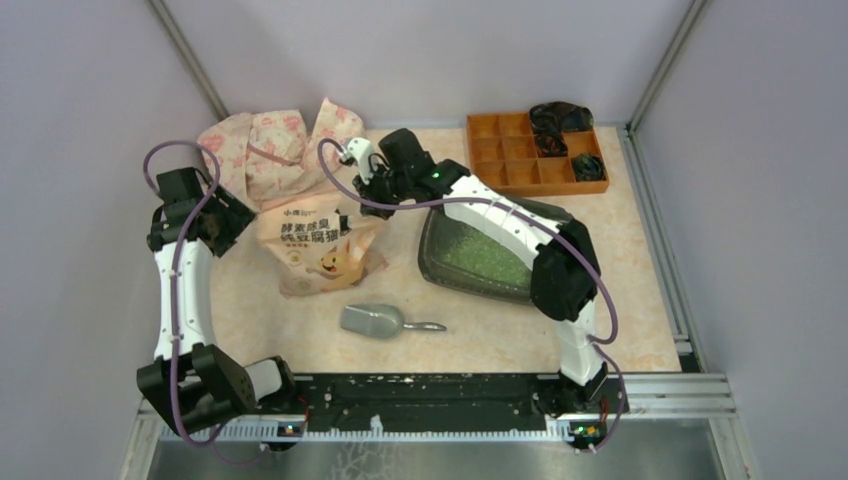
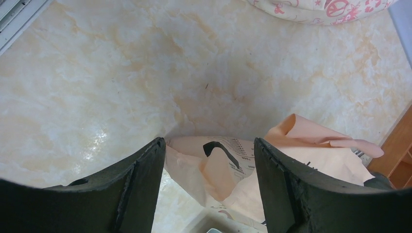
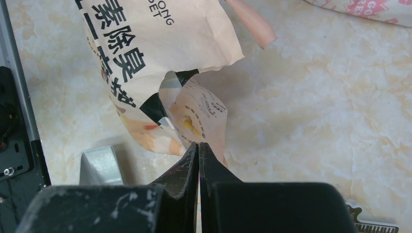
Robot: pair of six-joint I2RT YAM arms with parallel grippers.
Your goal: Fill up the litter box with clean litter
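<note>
The paper litter bag (image 1: 315, 250) lies left of centre, its crumpled mouth toward the right; the bag (image 3: 155, 43) also fills the upper left of the right wrist view. My left gripper (image 1: 232, 225) stands open at the bag's left, fingers apart over crumpled paper, none visibly gripped. My right gripper (image 1: 370, 200) is shut over the bag's right end, nothing visible between its fingertips. The litter box (image 1: 470, 280) with green litter sits right of the bag, partly hidden by my right arm. The metal scoop (image 1: 375, 321) lies in front of the bag.
Pink patterned cloth bundles (image 1: 275, 150) lie behind the bag at the back left. A wooden compartment tray (image 1: 500, 150) with black bags stands at the back right. Bare table shows at the front, around the scoop.
</note>
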